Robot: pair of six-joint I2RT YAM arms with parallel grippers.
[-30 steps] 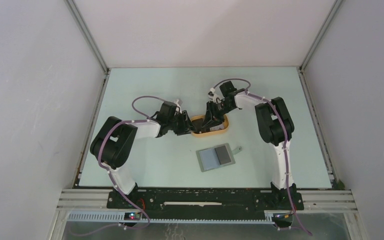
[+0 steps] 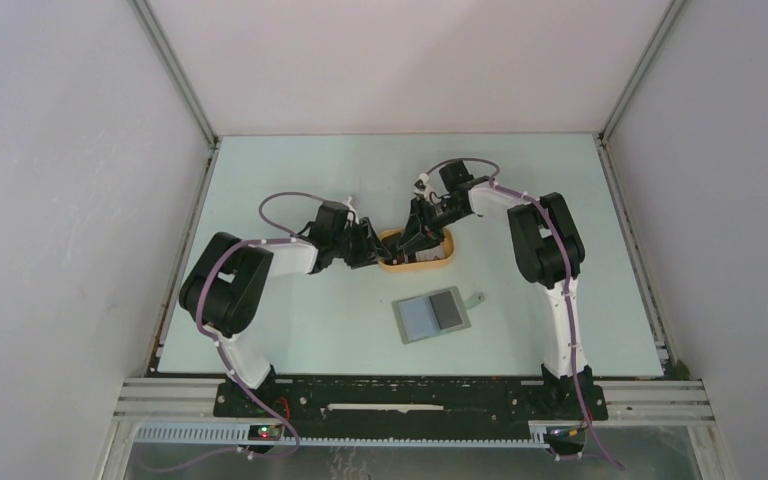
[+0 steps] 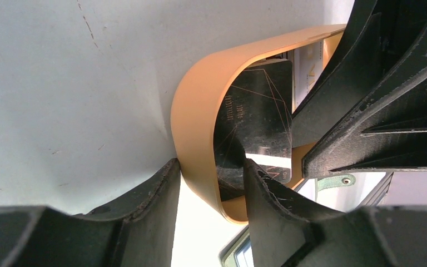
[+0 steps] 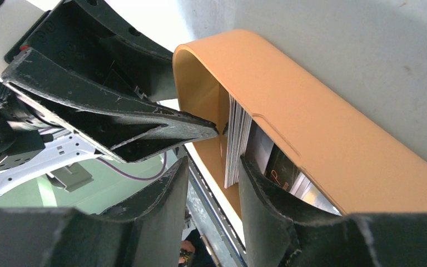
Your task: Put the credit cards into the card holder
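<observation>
An orange oval container (image 2: 415, 265) holds the cards; in the left wrist view a black card (image 3: 256, 119) shows inside, and in the right wrist view a stack of card edges (image 4: 236, 139). My left gripper is part open at the container's left end, its fingertips either side of the curved wall. My right gripper is part open over the container, one fingertip at the card stack. A grey card holder (image 2: 430, 315), with blue and dark panels, lies below the container in the top view.
The white table (image 2: 260, 180) is otherwise clear around the arms. The two grippers crowd closely over the container, each appearing large in the other's wrist view.
Both grippers and the orange container have shifted very slightly left in the top view. The card holder has not moved.
</observation>
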